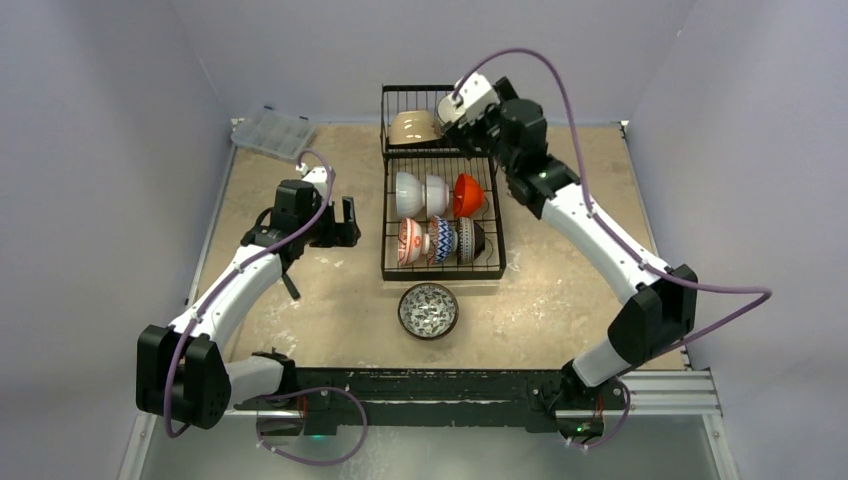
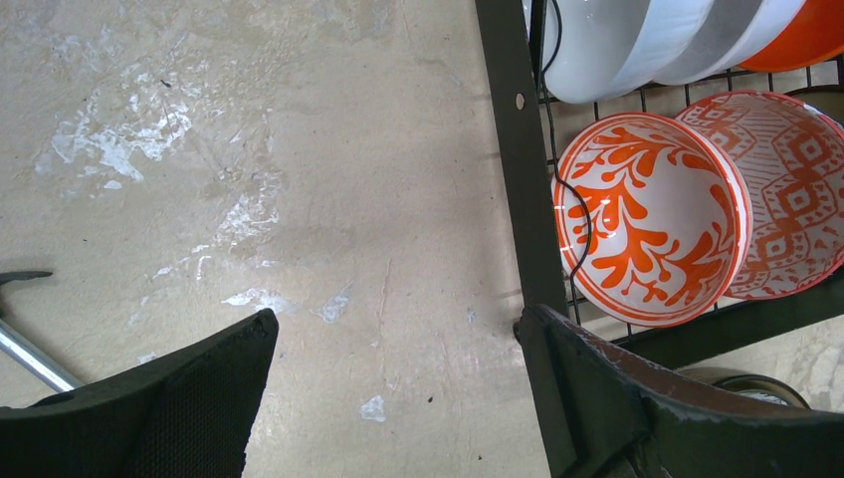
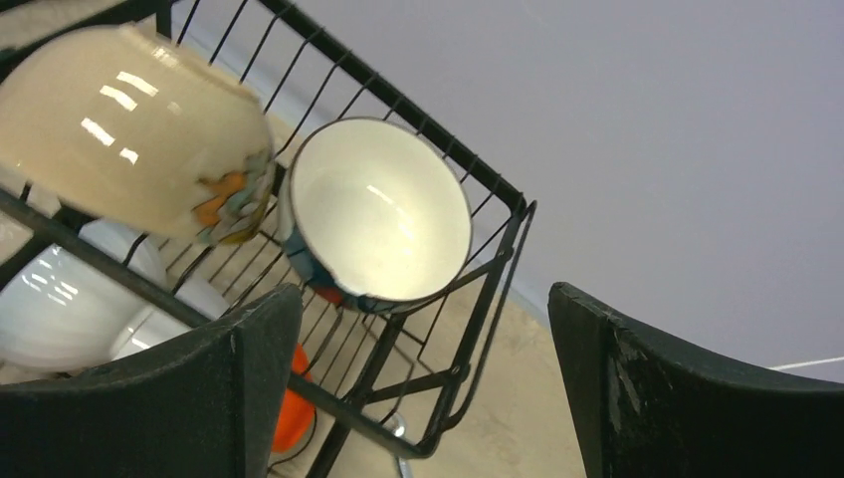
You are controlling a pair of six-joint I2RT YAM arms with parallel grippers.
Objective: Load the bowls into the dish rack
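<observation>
The black dish rack [image 1: 384, 215] holds bowls on two levels. On its lower level are two white bowls [image 1: 408, 194], an orange bowl [image 1: 468, 195] and a row of patterned bowls [image 1: 411, 242]. The upper shelf carries a beige bowl [image 3: 139, 129] and a white bowl [image 3: 383, 209], which lies tilted. A black-rimmed patterned bowl [image 1: 428, 311] sits on the table in front of the rack. Over the upper shelf's right end, my right gripper is open, apart from the white bowl. My left gripper stands open and empty left of the rack.
A clear plastic tray [image 1: 273, 132] lies at the back left. Under the left arm is a dark-handled tool [image 1: 290, 287]. A metal wrench lies on the table [image 1: 570, 300] to the right of the rack.
</observation>
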